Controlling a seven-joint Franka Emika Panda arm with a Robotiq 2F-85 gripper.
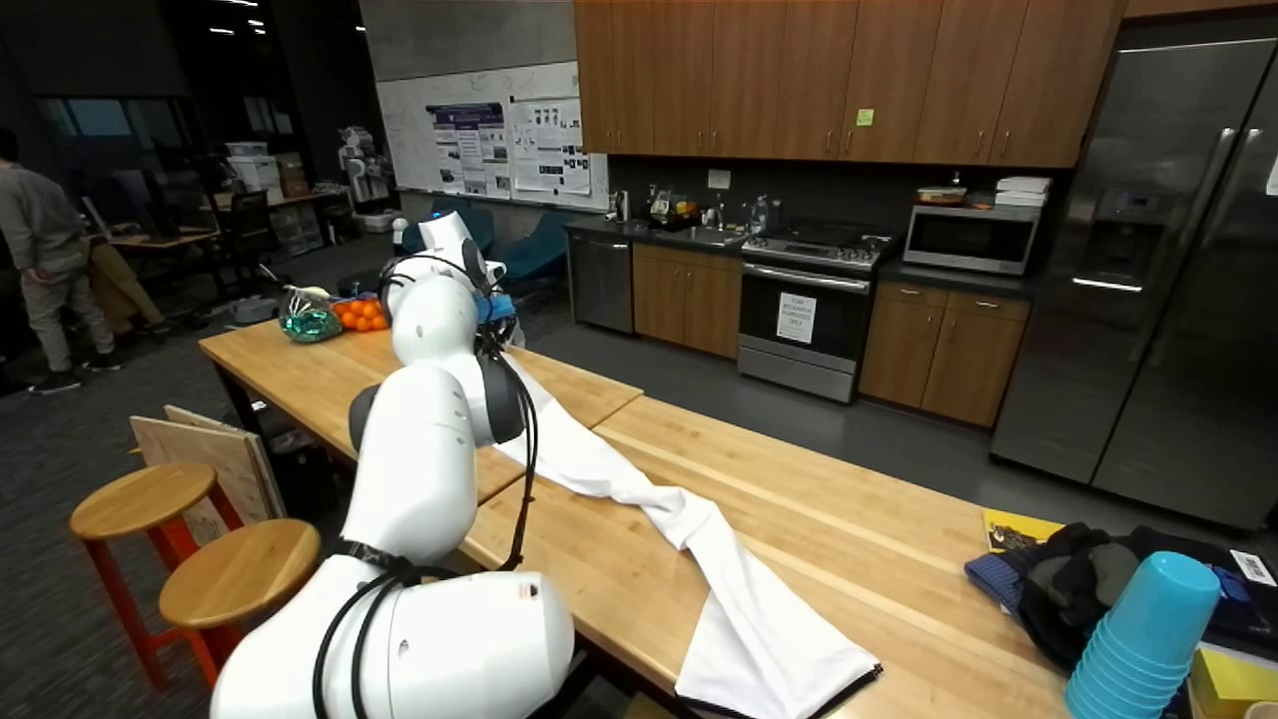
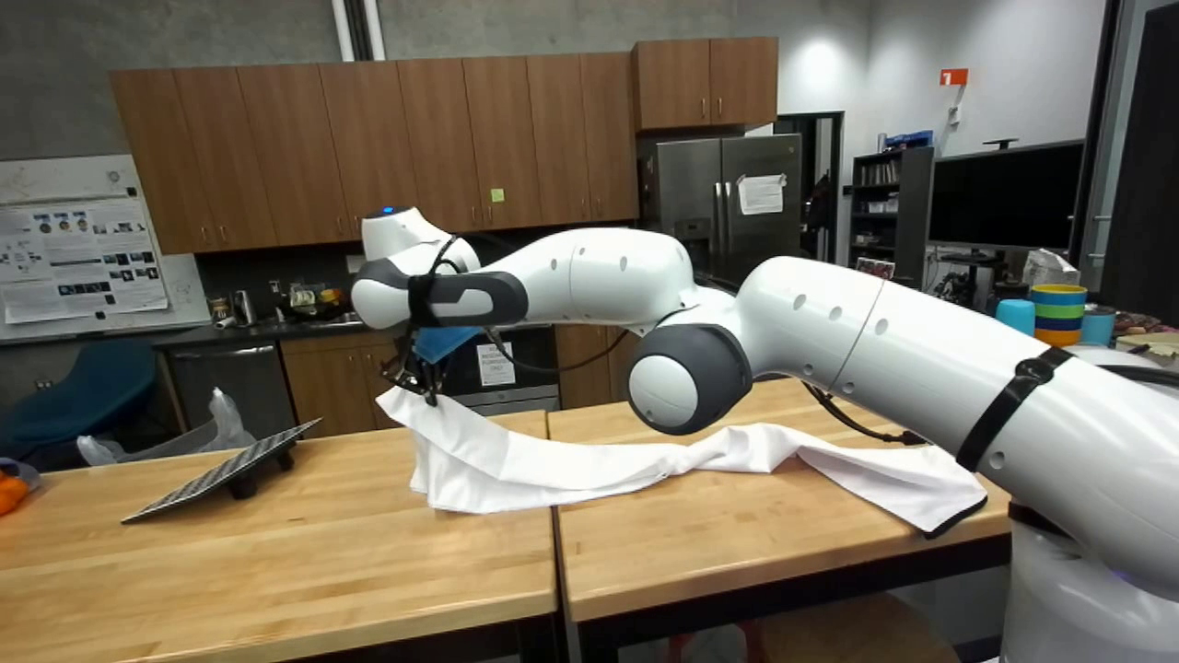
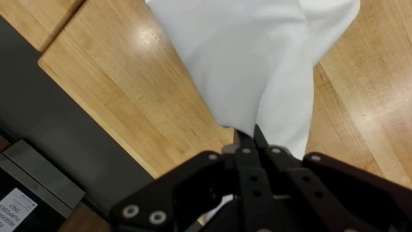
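Observation:
A long white cloth stretches along the wooden tables, narrow and bunched in the middle and spread at its dark-edged near end. In exterior view 2, my gripper is over the far table, with a raised corner of the white cloth at its fingertips. The wrist view shows my gripper shut on the edge of the white cloth, which slopes away from the fingers down toward the wood. In exterior view 1 the arm hides the gripper.
A dark slanted panel stands on the far table, with a clear plastic bag behind it. Blue cups and dark clothing occupy the near right corner. Bare wood lies on both sides of the cloth. A seam divides the two tables.

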